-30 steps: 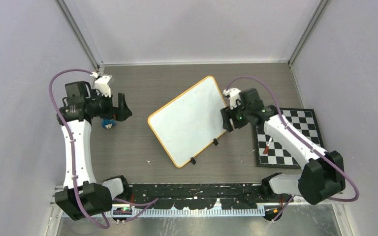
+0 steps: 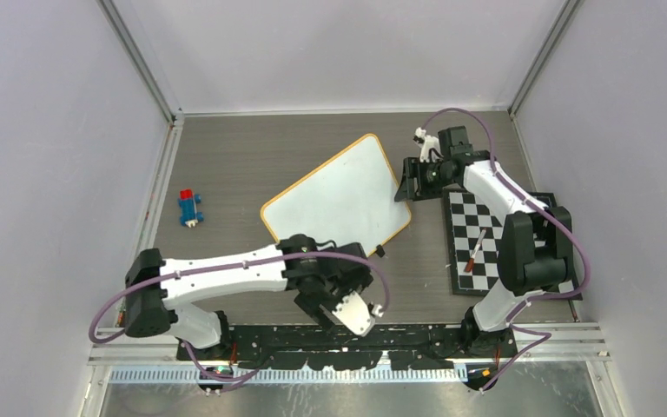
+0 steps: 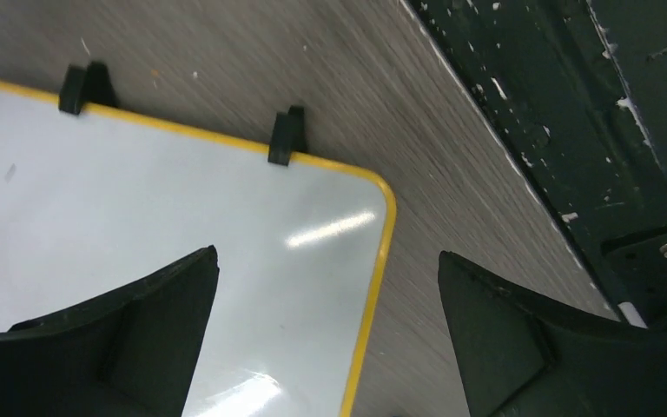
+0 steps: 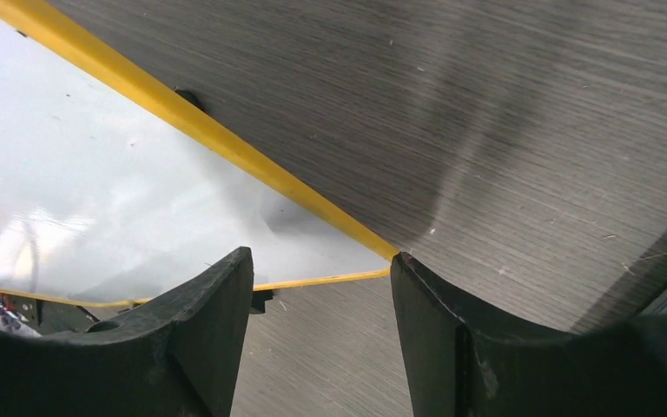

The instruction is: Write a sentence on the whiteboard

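A blank whiteboard (image 2: 329, 195) with a yellow rim and black clips lies tilted diagonally in the middle of the table. My left gripper is open above the board's near corner by the clips, covering that corner in the top view. My right gripper stands open beside the board's right-hand edge at the far side, with the yellow rim running between and beyond its fingertips. Nothing shows held in either gripper.
A checkered board (image 2: 467, 208) with a brown-handled tool (image 2: 471, 262) lies at the right. A small blue and red toy (image 2: 188, 208) sits on the left. Bare table (image 2: 226, 165) surrounds the whiteboard.
My left arm has swung from the left side down and rightwards over the board's near corner. My right gripper has moved a little away to the back.
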